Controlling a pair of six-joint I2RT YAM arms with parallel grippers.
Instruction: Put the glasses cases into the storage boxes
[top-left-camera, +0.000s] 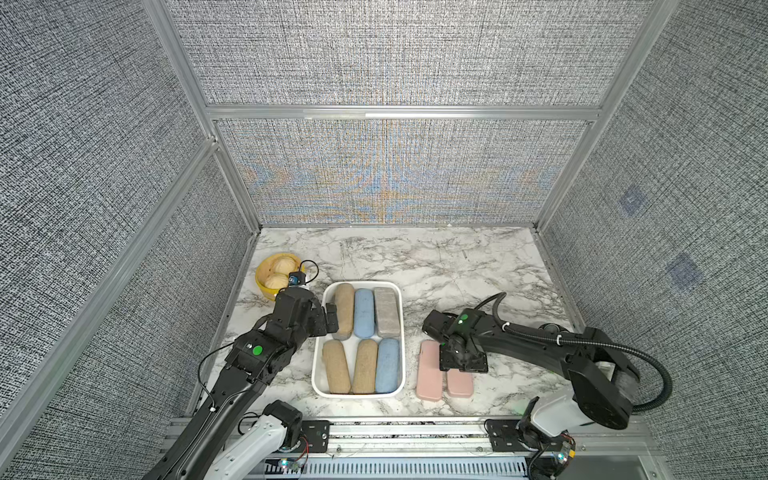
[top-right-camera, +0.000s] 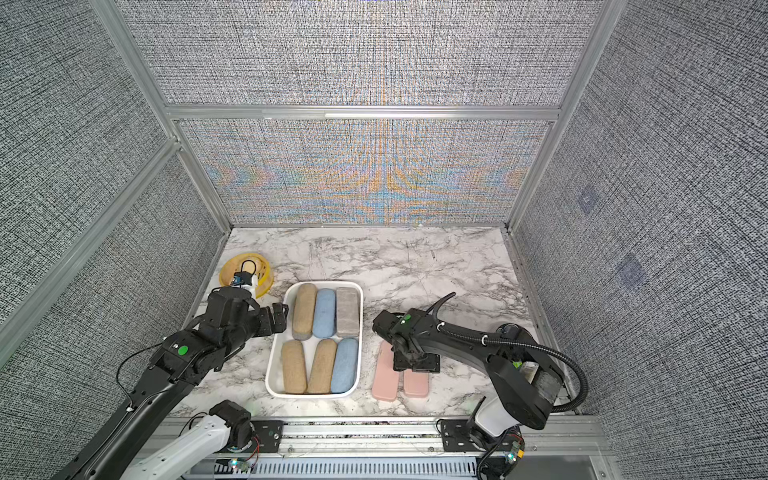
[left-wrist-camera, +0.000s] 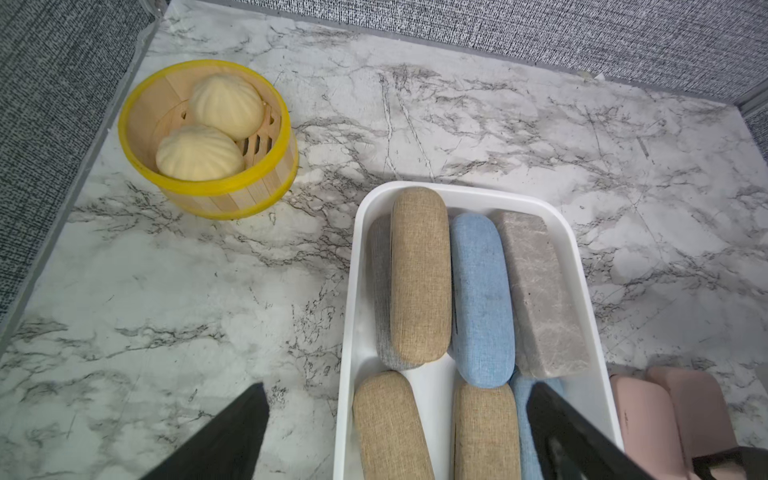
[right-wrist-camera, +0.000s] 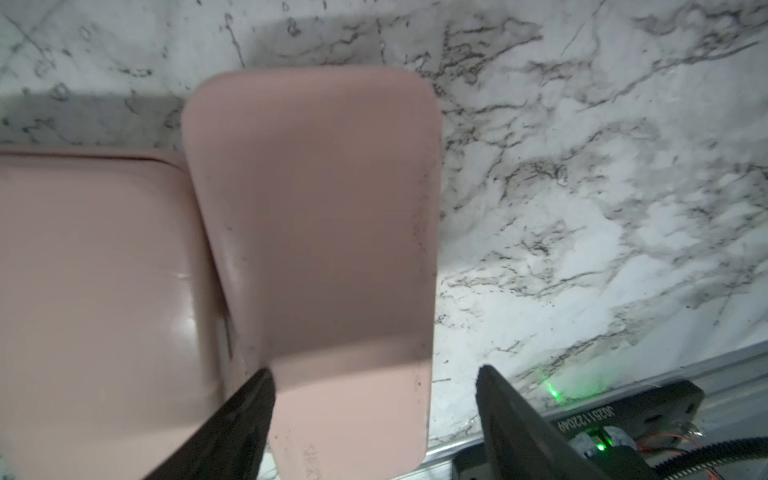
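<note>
A white storage box (top-left-camera: 316, 376) holds several soft glasses cases in tan, blue and grey, such as the blue case (left-wrist-camera: 484, 296) and tan case (left-wrist-camera: 420, 272). My left gripper is open above the box's left part, empty. Right of the box lie two pink glasses cases (top-left-camera: 429, 380) side by side. My right gripper is open, low over the right pink case (right-wrist-camera: 320, 208), its fingertips on either side of that case's lower part.
A yellow-rimmed steamer with two buns (left-wrist-camera: 208, 184) sits at the back left. The back and right of the marble table (top-left-camera: 448, 256) are mostly clear.
</note>
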